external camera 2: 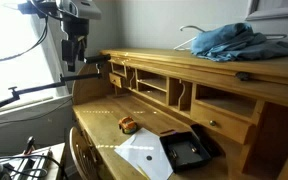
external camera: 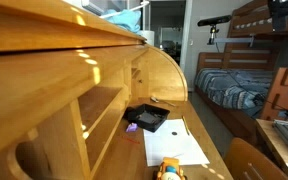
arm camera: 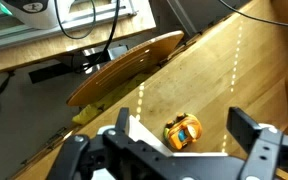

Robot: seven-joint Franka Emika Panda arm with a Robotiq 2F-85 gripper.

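My gripper appears at the bottom of the wrist view, open, its two dark fingers wide apart. Beyond the gap between them, down on the wooden desk, lies a small orange object (arm camera: 182,131) with a dark patch and a pale centre; nothing touches it. In the second exterior view the same orange object (external camera 2: 128,126) sits near the back corner of a white sheet of paper (external camera 2: 147,154). A black tray (external camera 2: 187,148) lies beside the paper, with a few small items in it. The arm (external camera 2: 76,25) is raised high above the desk's far end.
Shelves and drawers (external camera 2: 222,122) line one long side of the desk. A blue cloth (external camera 2: 229,45) rests on top of them, beside a hanger. A small purple item (external camera: 132,127) is near the tray. A wooden chair's curved back borders the other side.
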